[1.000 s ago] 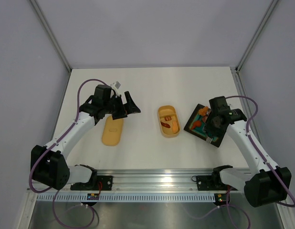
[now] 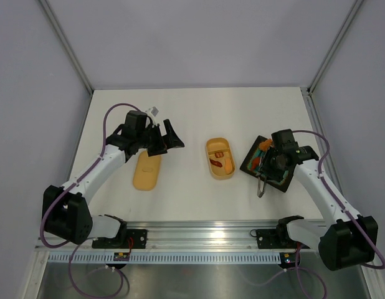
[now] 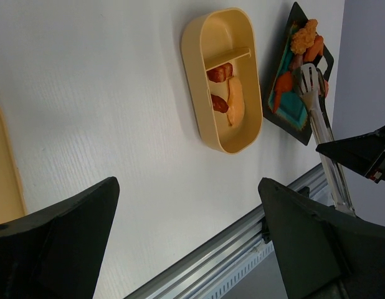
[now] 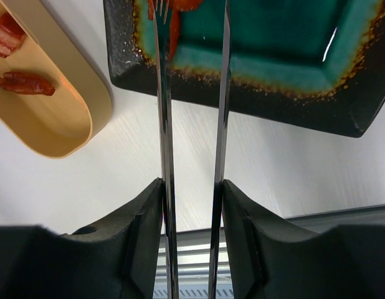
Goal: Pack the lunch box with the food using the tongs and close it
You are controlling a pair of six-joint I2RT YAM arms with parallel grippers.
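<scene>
The cream lunch box (image 2: 220,174) stands mid-table, divided, holding brown meat pieces and an orange piece (image 3: 235,99). A dark tray (image 2: 250,164) with a teal inside holds orange and red food (image 3: 302,41) to its right. My right gripper is over the tray, open, with one pair of long metal tongs, one tip fork-like, reaching from it to the food. My left gripper (image 2: 165,137) hangs open above the table's left, nothing between its fingers.
An empty cream container or lid (image 2: 145,177) lies at the left, partly under the left arm. The back and front middle of the table are clear. A metal rail runs along the front edge.
The right arm has shifted left, with the metal tongs now showing further toward the front of the tray. The left arm and containers look unchanged.
</scene>
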